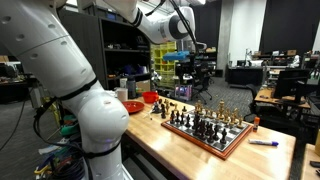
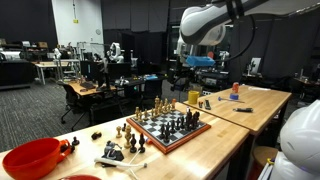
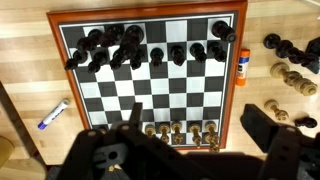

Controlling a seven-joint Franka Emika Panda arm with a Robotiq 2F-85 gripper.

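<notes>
A chessboard (image 3: pixel 160 85) with a brown wooden border lies on the table, its checkered middle largely bare. Dark chess pieces (image 3: pixel 177 54) line one side and light chess pieces (image 3: pixel 177 132) the opposite side. High above the board, my gripper is open in the wrist view, its two dark fingers wide apart and nothing visible between them. Part of the light side is hidden behind the gripper. Exterior view 2 shows the pieces standing upright on the board (image 2: pixel 165 126).
Beside the board lie an orange glue stick (image 3: pixel 242 67) and a white marker (image 3: pixel 53 115). Several loose dark and light pieces (image 3: pixel 293 80) sit off the opposite edge. A red bowl (image 2: pixel 32 158) and a yellow cup (image 2: pixel 193 97) stand farther out. The near tabletop (image 1: pixel 190 160) is clear.
</notes>
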